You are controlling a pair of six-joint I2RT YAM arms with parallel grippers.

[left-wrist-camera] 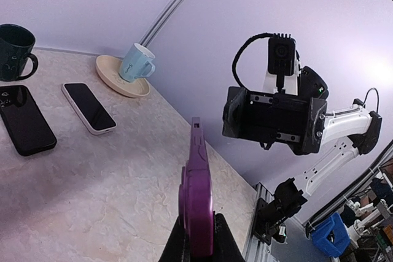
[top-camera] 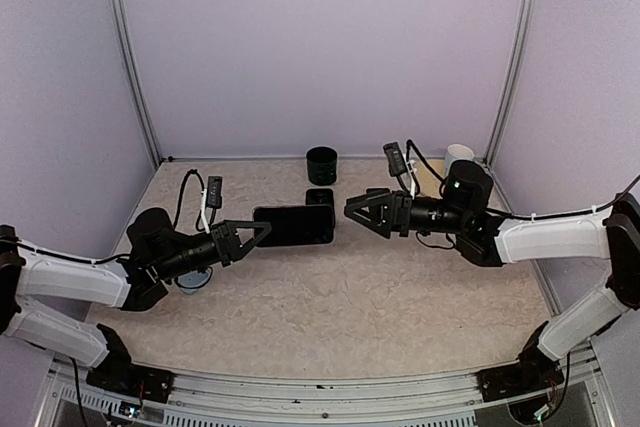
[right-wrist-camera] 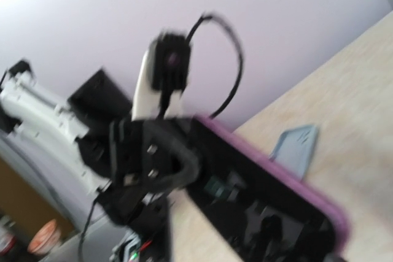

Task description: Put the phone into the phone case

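Observation:
A dark-screened phone with a purple edge (top-camera: pixel 292 225) is held up above the table, long side level; my left gripper (top-camera: pixel 258 232) is shut on its left end. The left wrist view shows the purple edge (left-wrist-camera: pixel 199 200) end-on between the fingers. Whether that purple rim is the phone's own or a case, I cannot tell. To the right of the phone, a short gap away, my right gripper (top-camera: pixel 364 215) has its fingers spread with nothing between them. A light blue phone case (right-wrist-camera: pixel 296 148) lies on the table, partly covered by the left arm in the top view.
Two more phones lie on the table: a black one (left-wrist-camera: pixel 26 121) and a white-edged one (left-wrist-camera: pixel 89 107). Behind them stand a dark mug (top-camera: pixel 321 165) and a light blue cup (left-wrist-camera: pixel 137 62) on a plate (left-wrist-camera: pixel 105 70). The table's front is clear.

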